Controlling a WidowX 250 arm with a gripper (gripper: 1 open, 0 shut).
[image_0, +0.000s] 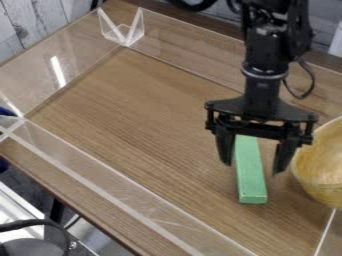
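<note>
My black gripper (254, 150) stands open over the upper part of a green bar (251, 185), which lies on the wooden table (120, 100) at the lower right. The two fingers hang on either side of the bar's top end; whether they touch it I cannot tell.
A large yellow bowl (321, 172) sits at the right edge, close beside the gripper. A clear angular object (123, 28) is at the back left. Black cables (30, 230) lie at the lower left. The left and middle of the table are clear.
</note>
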